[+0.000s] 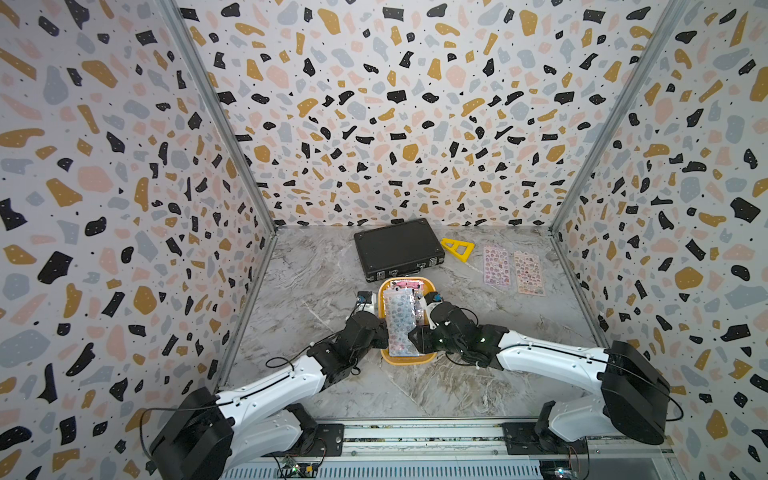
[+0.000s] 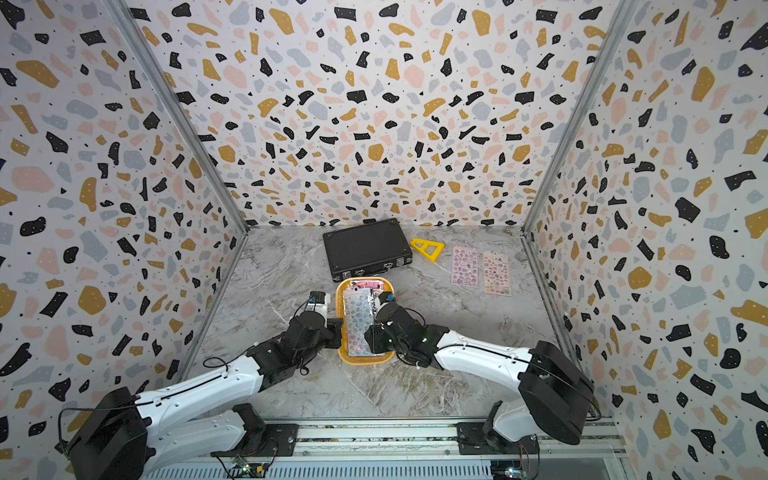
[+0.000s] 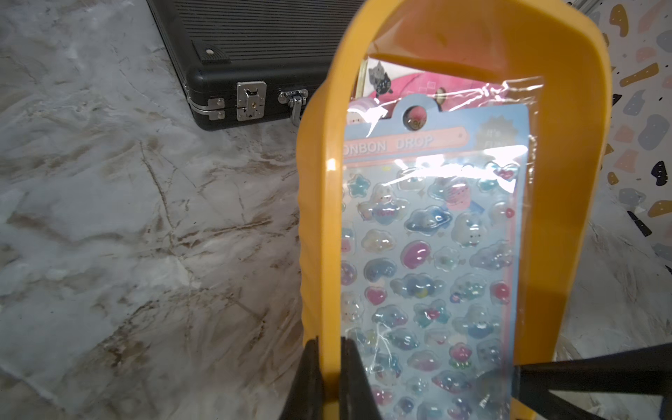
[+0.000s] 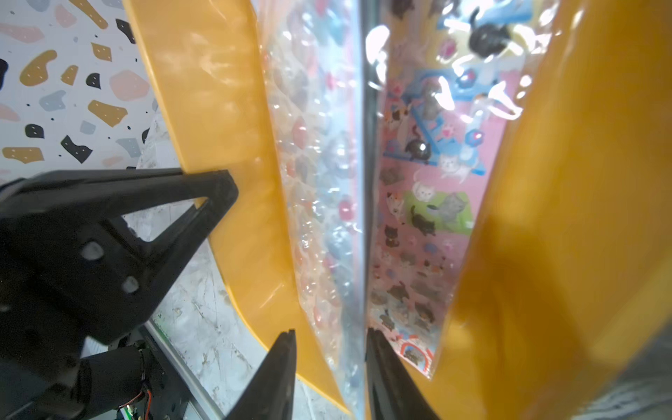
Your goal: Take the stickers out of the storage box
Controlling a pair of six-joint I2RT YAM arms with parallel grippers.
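Observation:
An orange storage box (image 1: 408,360) stands at the front middle, holding sticker sheets. On top is a blue-framed puffy sticker sheet in clear wrap; a pink cat sticker sheet (image 4: 434,231) shows behind it in the right wrist view. My left gripper is shut on the box's left rim. My right gripper is inside the box, part open, its fingertips on either side of the long edge of the blue sheet.
A black case (image 1: 397,244) lies behind the box, with a yellow triangle (image 1: 457,248) beside it. Two sticker sheets (image 2: 464,265) lie at the back right. The table's left side is clear.

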